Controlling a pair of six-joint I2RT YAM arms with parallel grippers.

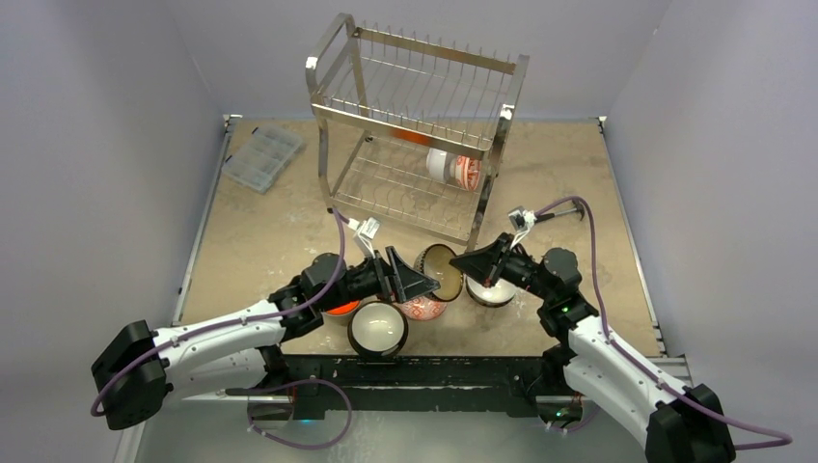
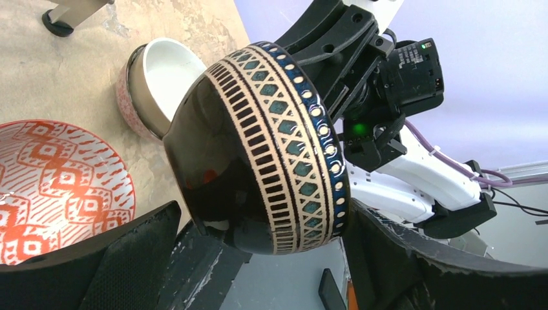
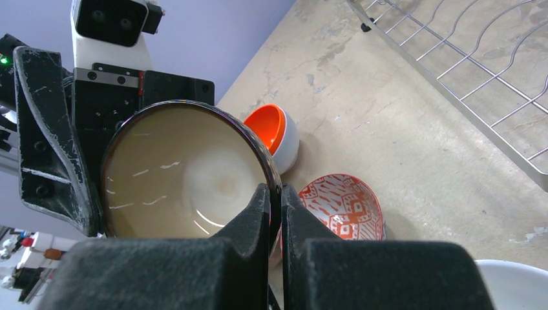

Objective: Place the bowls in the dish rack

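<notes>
A dark patterned bowl with beige inside (image 1: 440, 270) is held up on its side between both grippers. My right gripper is shut on its rim. My left gripper is part open with the bowl between its fingers; whether they grip it is unclear. Below are a red-patterned bowl (image 3: 339, 203), an orange-lined bowl (image 3: 265, 121), a black bowl with white inside (image 1: 378, 331) and stacked white bowls (image 2: 168, 77). The steel dish rack (image 1: 415, 123) holds a white bowl (image 1: 439, 166) and a red-patterned bowl (image 1: 468, 174) on its lower tier.
A clear plastic organizer (image 1: 260, 159) lies at the back left. A dark-handled tool (image 1: 550, 214) lies right of the rack. Open counter (image 1: 241, 241) shows left of the rack, and the front edge runs just in front of the bowls.
</notes>
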